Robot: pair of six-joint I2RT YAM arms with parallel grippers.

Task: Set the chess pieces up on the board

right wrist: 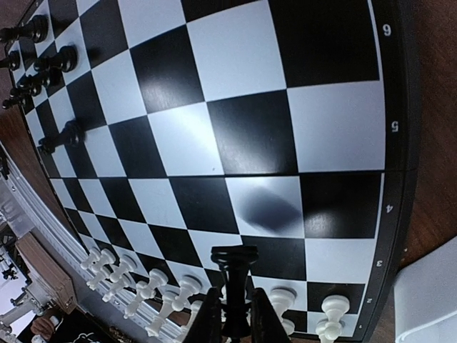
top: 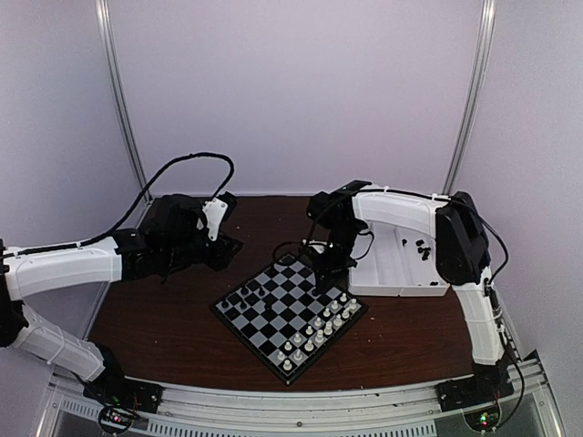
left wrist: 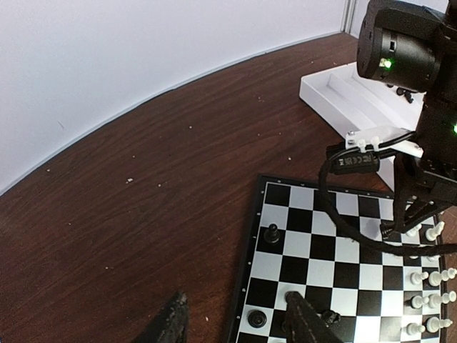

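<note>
The chessboard (top: 282,309) lies on the table, white pieces (top: 319,332) along its right edge and several black pieces (top: 241,300) on its left part. My right gripper is shut on a black chess piece (right wrist: 235,271), held over the board near the white pieces. In the left wrist view a lone black piece (left wrist: 272,233) stands near the board's far left corner. My left gripper is raised to the left of the board, fingers apart, nothing visible between them.
A white box (top: 392,273) with black pieces sits right of the board at the back. The wooden table (left wrist: 143,236) is bare left of the board.
</note>
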